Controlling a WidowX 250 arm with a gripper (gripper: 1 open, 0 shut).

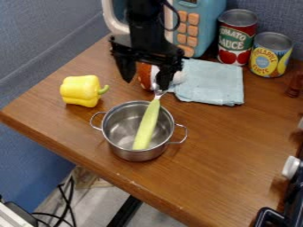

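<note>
The black gripper (145,71) hangs over the back left of the wooden table, above and behind a steel pot (123,140). Just below it is a red-and-white object (147,76), partly hidden by the gripper; whether the fingers hold anything or are open cannot be told. A pale yellow-green long item (147,122), like a peeled corn cob or leek, leans in the pot with its top past the back rim. A yellow bell pepper (81,90) lies left of the pot.
A folded light-blue cloth (210,84) lies right of the gripper. Cans of tomato sauce (235,40) and with a yellow label (270,55) stand at the back right, beside a toy microwave (196,31). A black appliance (282,204) is at the right edge. The table's right middle is clear.
</note>
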